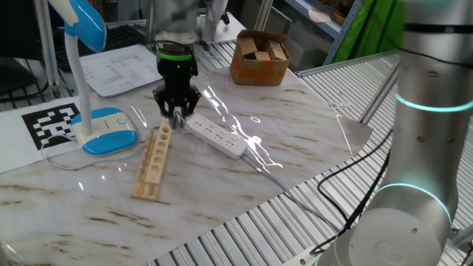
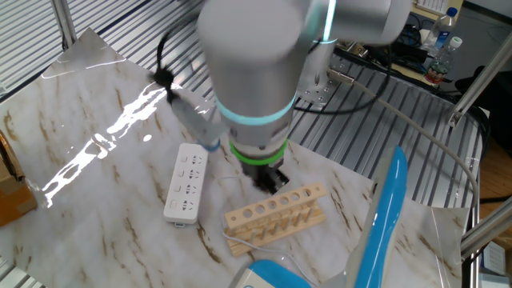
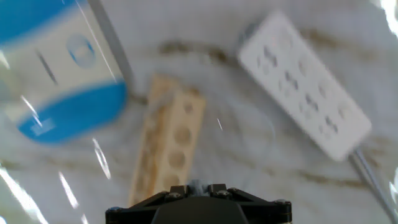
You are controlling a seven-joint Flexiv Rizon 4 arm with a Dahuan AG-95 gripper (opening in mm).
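Note:
In exterior view 1, my gripper (image 1: 177,118) points down over the far end of a pale wooden rack (image 1: 154,166) with a row of round holes. Something greyish shows at the fingertips, too blurred to identify. From the wrist view, the black fingers (image 3: 217,190) stand close together at the bottom edge, with a grey blur between them. Whether they hold anything does not show. The rack (image 3: 177,149) lies just ahead, slightly left. Exterior view 2 has the dark gripper (image 2: 272,182) near the rack (image 2: 276,216), its tips partly hidden; the visible holes look empty.
A white power strip (image 1: 216,136) lies close beside the rack, its cable running off the table. On the other side stands a blue and white lamp (image 1: 107,133). An open cardboard box (image 1: 260,60) sits at the back. The marbled table's front is clear.

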